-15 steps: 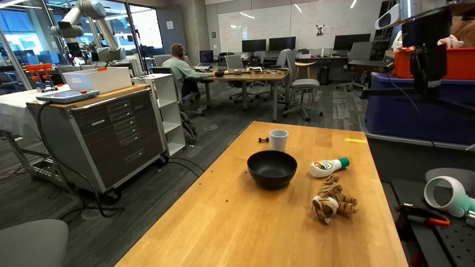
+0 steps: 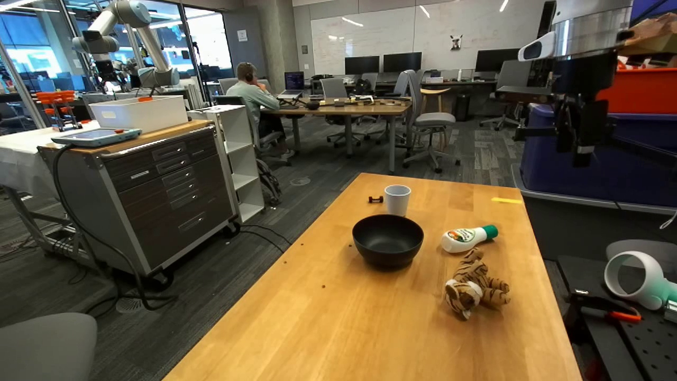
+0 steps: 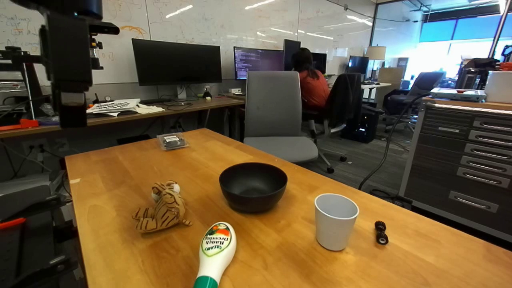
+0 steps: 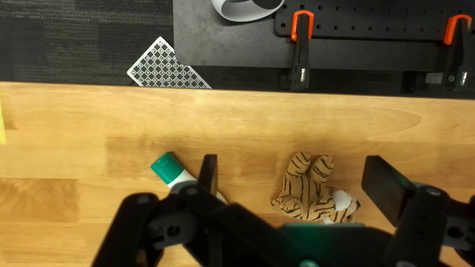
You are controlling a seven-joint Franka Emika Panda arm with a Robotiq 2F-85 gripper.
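High over the right side of the table hangs my gripper (image 2: 581, 149), well clear of everything on the tabletop. In the wrist view its two fingers (image 4: 386, 189) stand wide apart, open, with nothing held. Below, between them in that view, a striped plush tiger (image 4: 307, 189) lies on the wood. A white ranch dressing bottle with a green cap (image 4: 168, 168) lies on its side, partly hidden by the left finger. The black bowl (image 2: 387, 240) rests upright near the table's middle, empty inside. Behind it stands a pale grey cup (image 2: 398, 200), also upright.
A small dark dumbbell-shaped piece (image 3: 381, 233) lies beside the cup. Yellow tape (image 2: 506, 200) marks the far right corner. A clear package (image 3: 173, 141) sits at the table's other end. Clamps (image 4: 301, 51) and a dark bench border the table edge. Much bare wood surrounds the objects.
In exterior view 1 my arm and gripper have shifted left and a little lower. The objects on the table have not moved.
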